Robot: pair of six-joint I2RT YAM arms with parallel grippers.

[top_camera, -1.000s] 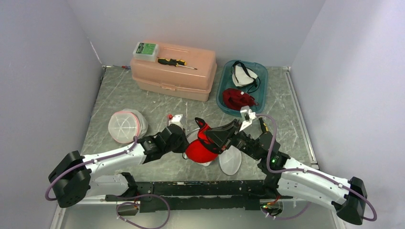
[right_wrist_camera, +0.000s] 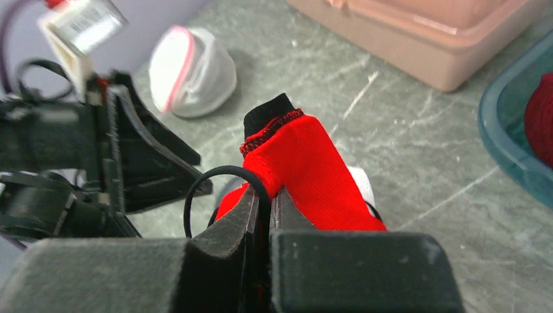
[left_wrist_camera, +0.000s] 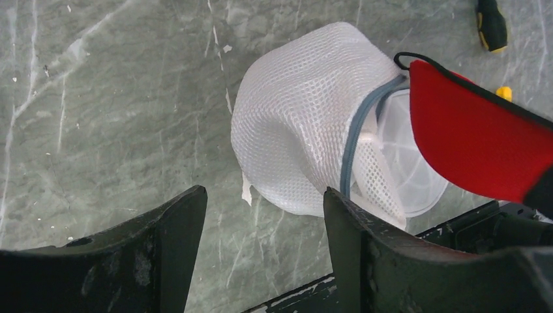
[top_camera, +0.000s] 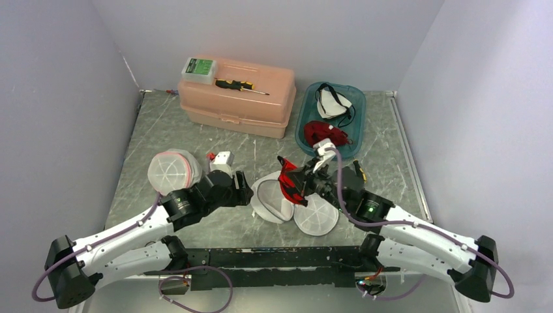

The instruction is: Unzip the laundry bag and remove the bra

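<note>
In the top view a white mesh laundry bag (top_camera: pixel 266 212) lies on the table with its mouth open. Its round lid (top_camera: pixel 317 216) is spread out to the right. The red bra (top_camera: pixel 287 180) with black straps hangs above the bag, outside it. My right gripper is shut on the bra's fabric, and a thin black strap loops in front of the fingers. To the left of the bag, my left gripper stands open, with the table, the mesh bag and part of the red bra visible beyond its fingers.
A teal basket (top_camera: pixel 357 98) holding white and dark red bras stands at the back right. A pink toolbox (top_camera: pixel 238 111) occupies the back. Another round mesh bag (top_camera: pixel 171 171) sits at the left. A screwdriver (top_camera: pixel 360 171) lies partly hidden behind the right arm.
The left gripper has drawn back leftward from the bag. The right gripper still carries the bra, which has swung right and uncovered the bag's open mouth.
</note>
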